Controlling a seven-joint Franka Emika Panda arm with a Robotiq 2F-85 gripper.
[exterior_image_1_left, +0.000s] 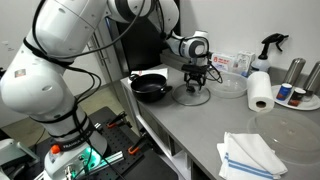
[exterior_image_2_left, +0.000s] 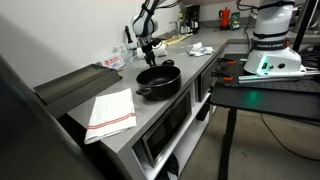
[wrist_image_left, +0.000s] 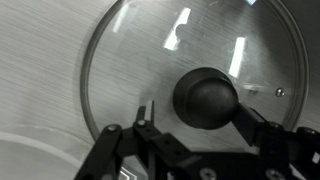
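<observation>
A clear glass lid (exterior_image_1_left: 203, 100) with a dark rim lies on the counter beside the black pot (exterior_image_1_left: 152, 94). In the wrist view its round black knob (wrist_image_left: 207, 95) stands out against the glass. My gripper (exterior_image_1_left: 191, 84) is low over the lid, at the knob. Its fingers are parted in the wrist view, one on each side of the knob's lower part. The right finger (wrist_image_left: 246, 122) is close against the knob or touching it; a gap shows beside the left finger (wrist_image_left: 147, 116). The black pot (exterior_image_2_left: 157, 84) stands uncovered near the counter's edge.
Behind the lid is a clear bowl (exterior_image_1_left: 230, 86). A paper towel roll (exterior_image_1_left: 260, 92), a folded white cloth (exterior_image_1_left: 252, 155) and a clear round cover (exterior_image_1_left: 288, 132) lie to the right. A striped towel (exterior_image_2_left: 110, 115) lies near the pot. Mid-counter is bare.
</observation>
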